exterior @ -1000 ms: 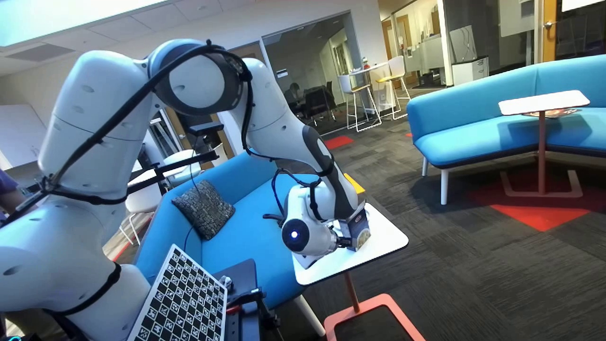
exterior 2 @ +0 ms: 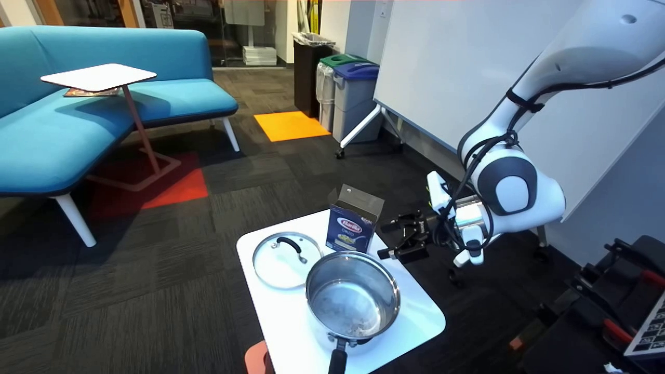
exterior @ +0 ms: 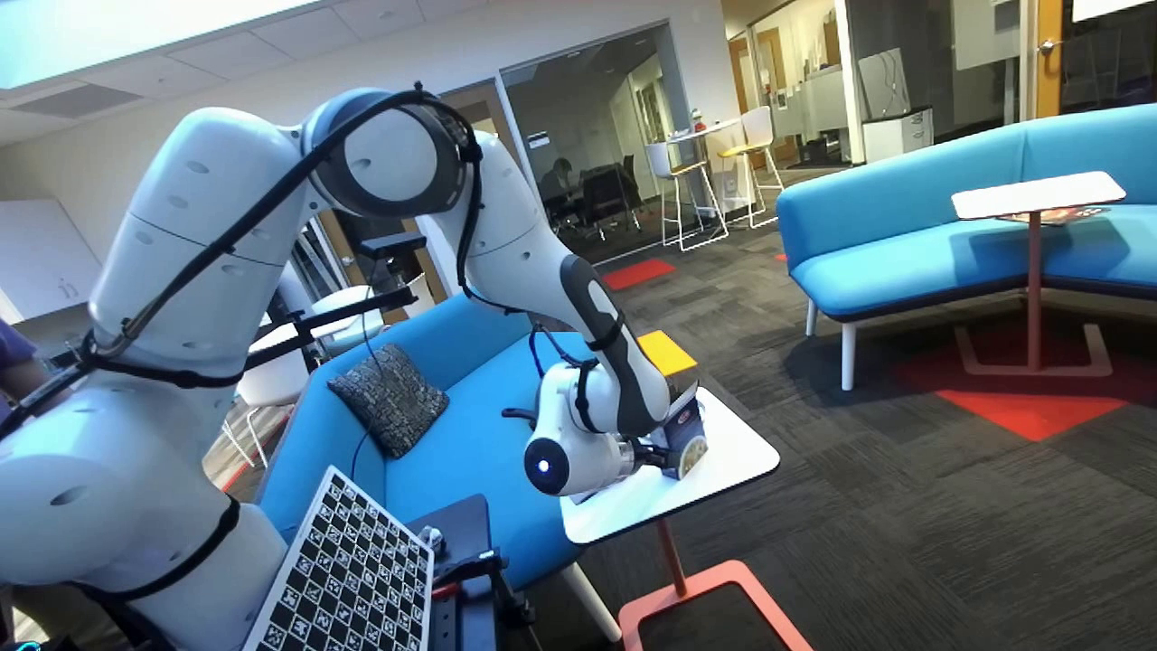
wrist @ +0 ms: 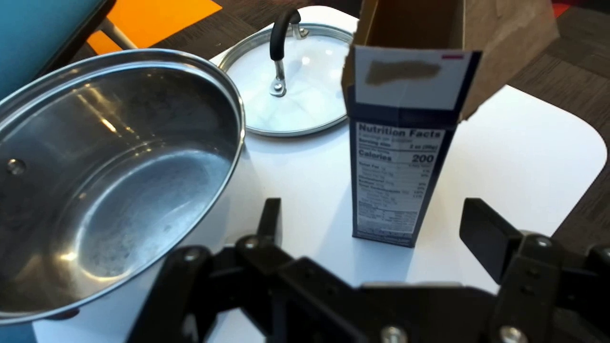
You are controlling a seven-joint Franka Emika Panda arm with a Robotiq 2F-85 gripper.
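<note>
A dark blue pasta box (exterior 2: 347, 230) with torn, raised flaps stands upright on the small white table (exterior 2: 280, 324). Its narrow nutrition-label side (wrist: 389, 177) faces my gripper in the wrist view. The fingers are wide open, one off to each side of the box's lower part, and the box appears to stand a little beyond the fingertips. Nothing is held. To the left of the box in the wrist view sits an empty steel pot (wrist: 154, 206). Behind, a glass lid (wrist: 311, 85) with a black handle lies flat on the table.
The pot's black handle (exterior 2: 337, 361) points towards the near edge in exterior view 2. Bare tabletop lies right of the box in the wrist view. A blue sofa (exterior: 477, 434) stands beside the table.
My arm and gripper have shifted slightly left and lower in exterior view 1. The box appears unmoved on the table.
</note>
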